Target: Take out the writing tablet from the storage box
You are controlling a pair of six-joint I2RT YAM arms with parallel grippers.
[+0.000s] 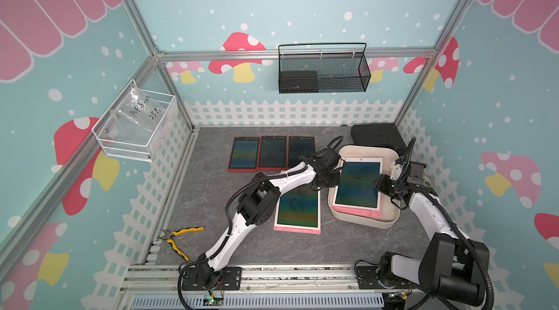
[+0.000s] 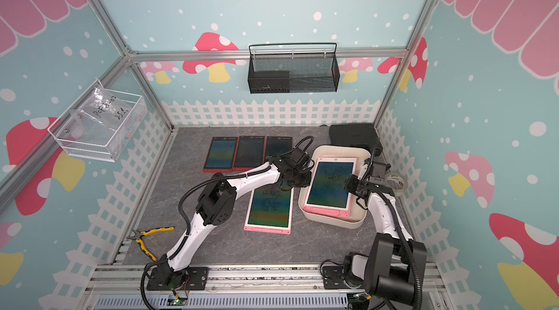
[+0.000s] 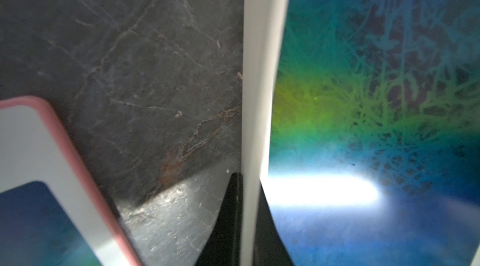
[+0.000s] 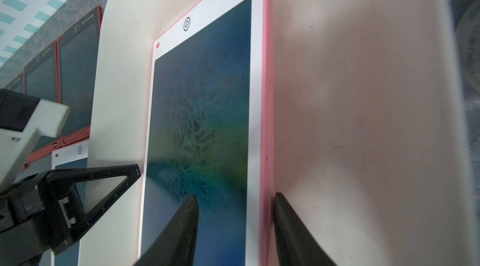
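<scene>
The cream storage box point(image 1: 391, 221) stands at the table's right with pink-and-white writing tablets stacked inside. The top tablet point(image 1: 359, 182) lies along the box's left side, screen up. My left gripper is shut on the box's left wall point(image 3: 260, 66), one finger on each side of it. Over the box's right half, my right gripper stands part open at the top tablet's right edge point(image 4: 268, 131). Its left finger point(image 4: 182, 226) is over the screen; the other finger point(image 4: 290, 226) is just outside the pink edge, with no closed hold.
A pink tablet point(image 1: 298, 211) lies on the table left of the box. Three red tablets lie behind it, one of them point(image 1: 243, 152) at the left. A black case point(image 1: 377, 135) sits behind the box, a tape roll point(image 2: 394, 180) to its right. Yellow pliers point(image 1: 186, 230) lie front left.
</scene>
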